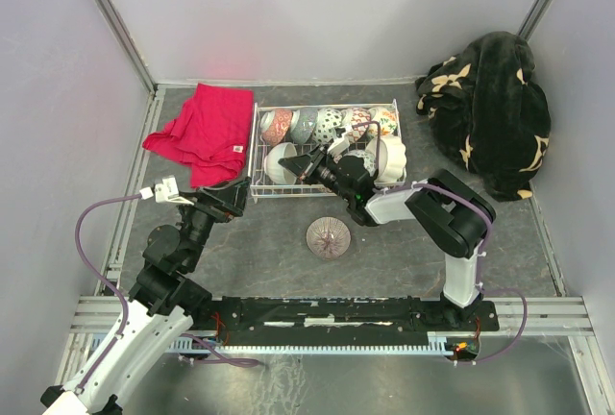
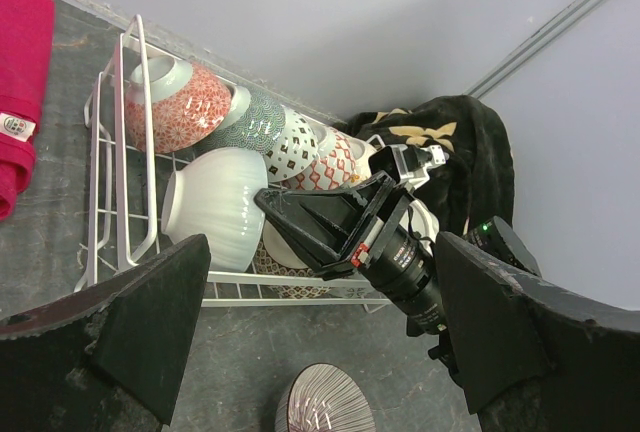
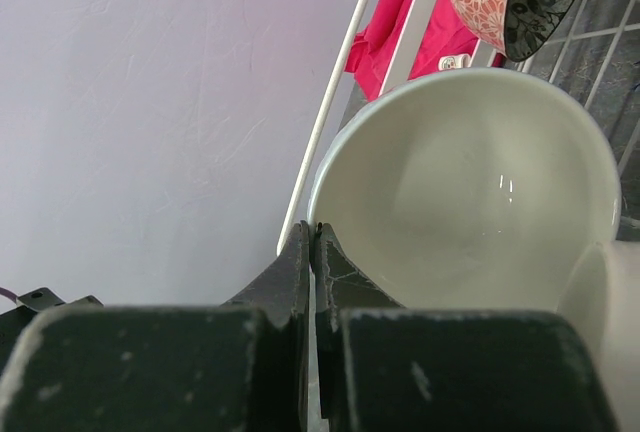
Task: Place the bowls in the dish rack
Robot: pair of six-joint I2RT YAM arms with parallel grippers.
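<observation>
A white dish rack [image 1: 254, 160] holds patterned bowls in the back row, among them a red one [image 1: 276, 125], with white and patterned bowls in front. My right gripper is shut at the rim of a white bowl [image 2: 215, 207] at the rack's front left; whether the rim is between the fingertips is unclear. My left gripper [image 1: 231, 202] hangs open left of the rack, nothing between its fingers. A ribbed bowl [image 1: 328, 238] sits on the floor in front of the rack.
A red cloth [image 1: 207, 132] lies left of the rack, a dark patterned blanket [image 1: 480, 117] to its right. The grey floor around the ribbed bowl is clear.
</observation>
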